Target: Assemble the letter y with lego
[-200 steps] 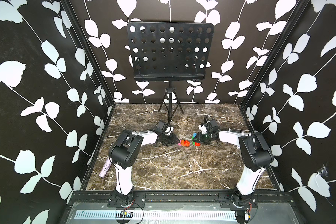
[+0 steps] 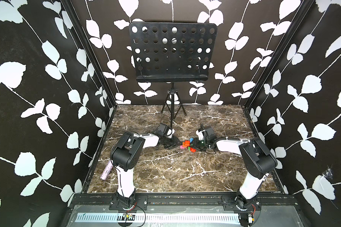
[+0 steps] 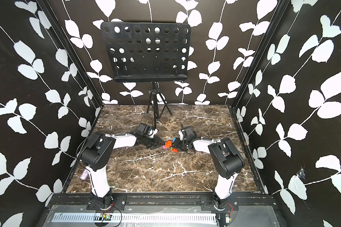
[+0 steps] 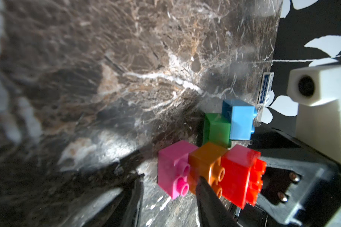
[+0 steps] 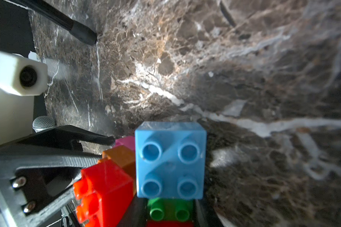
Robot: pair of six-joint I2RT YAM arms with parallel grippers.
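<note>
A pink brick (image 4: 170,170), an orange brick (image 4: 204,158) and a red brick (image 4: 235,177) form a row at the table centre. My left gripper is part open beside the pink and orange bricks, their studs facing it, nothing clearly held. Right of that row, my right gripper is shut on the green brick (image 5: 168,208), which is stacked with a blue brick (image 5: 170,158) and a red piece partly hidden at the bottom of the right wrist view. This stack is close against the row.
The black music stand (image 2: 172,53) rises behind the bricks, its tripod legs on the table. A pink speckled cylinder (image 2: 106,170) lies at the front left. The marble table (image 2: 185,174) is otherwise clear in front.
My right gripper has moved left with the green-and-blue stack, closing up to the pink, orange and red row. The left arm has barely moved.
</note>
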